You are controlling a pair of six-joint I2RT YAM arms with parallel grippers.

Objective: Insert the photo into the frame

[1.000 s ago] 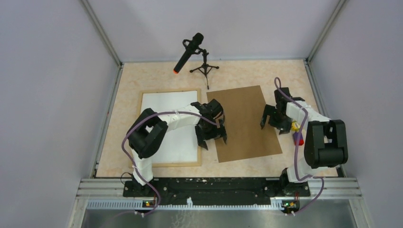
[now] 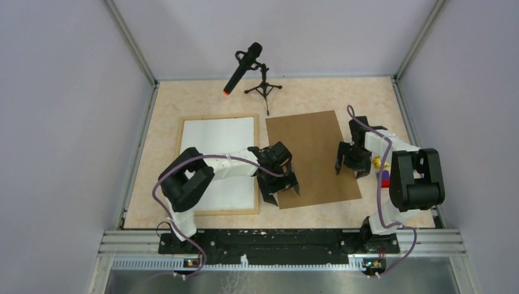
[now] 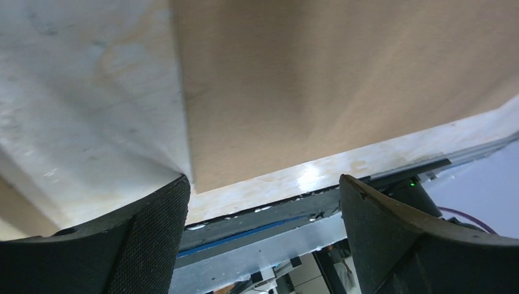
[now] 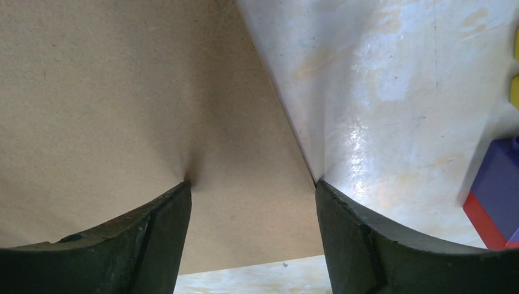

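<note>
A flat brown board (image 2: 312, 147) lies slightly turned on the table; no picture shows on its upper face. To its left is the light wooden frame (image 2: 256, 205) with a white inside (image 2: 214, 135), partly covered by my left arm. My left gripper (image 2: 283, 196) stands open at the board's front left corner, one finger on either side of its left edge, nothing held. At the right edge, my right gripper is open: its left finger (image 4: 171, 214) is over the board, while its right fingertip (image 4: 323, 191) is at the edge, seemingly touching.
Colored blocks (image 2: 384, 176) lie close to the right arm, blue, red and yellow. A black microphone on a small tripod (image 2: 264, 86) stands at the back. Bare table shows behind the board and in a narrow strip between board and frame.
My left gripper has come toward the front and shifted right. The right gripper has moved slightly left and forward overall. The board's front corners have slid a little left.
</note>
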